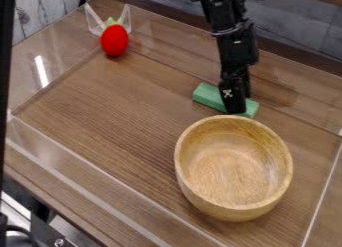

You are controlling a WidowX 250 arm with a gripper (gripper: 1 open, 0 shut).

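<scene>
A black robot arm reaches down from the top centre of the camera view, its gripper [231, 92] low over a green bar [210, 97] that lies on the wooden table [94, 141]. The fingertips are at the bar's right half; whether they are open or shut on it, I cannot tell.
A tan oval bowl [231, 166] stands just in front of the bar. A red object [114, 40] with a pale top sits at the back left. The middle and left of the table are clear, and a dark cable runs along the lower left edge.
</scene>
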